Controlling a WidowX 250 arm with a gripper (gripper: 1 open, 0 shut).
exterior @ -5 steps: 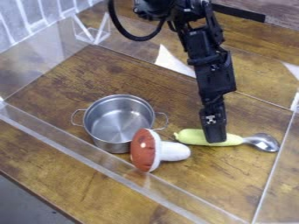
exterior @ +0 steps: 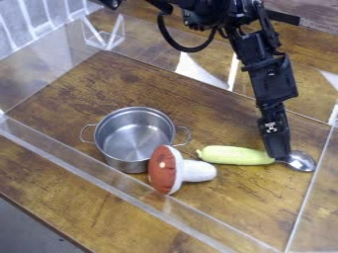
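My black gripper (exterior: 275,140) points down just over the right end of a pale green elongated vegetable (exterior: 232,155), where it meets a metal spoon (exterior: 298,160). The fingertips are dark and partly overlap, so their spread is hard to see. A steel pot (exterior: 132,133) with two handles sits to the left. In front of it a white toy mushroom (exterior: 181,170) with a reddish cap lies on its side.
The wooden table (exterior: 93,89) is bounded by clear plastic walls along the left, front and right. Bare wood is free behind the pot and at the front.
My gripper has moved to the right, from over the middle of the green vegetable to over its right end by the spoon. The objects on the table have not visibly moved.
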